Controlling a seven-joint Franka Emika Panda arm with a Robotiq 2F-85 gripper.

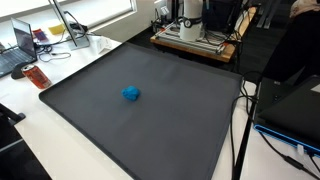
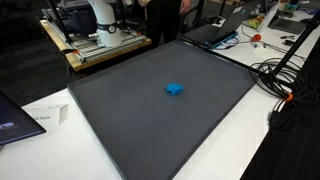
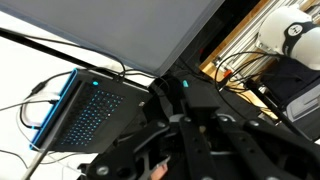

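A small bright blue object lies on the large dark grey board; exterior view 2 also shows this blue object with clear space all round it. In the wrist view my black gripper is shut, far from the blue object, which is out of that view. Whatever sits between its fingers is too dark to make out. Beneath and beyond the gripper appear the grey board's edge and a black laptop. Neither exterior view shows the gripper clearly.
Most of the grey board is bare. A red can stands just off its left corner, with a laptop behind. Cables lie along one side. The white robot base stands on a wooden stand.
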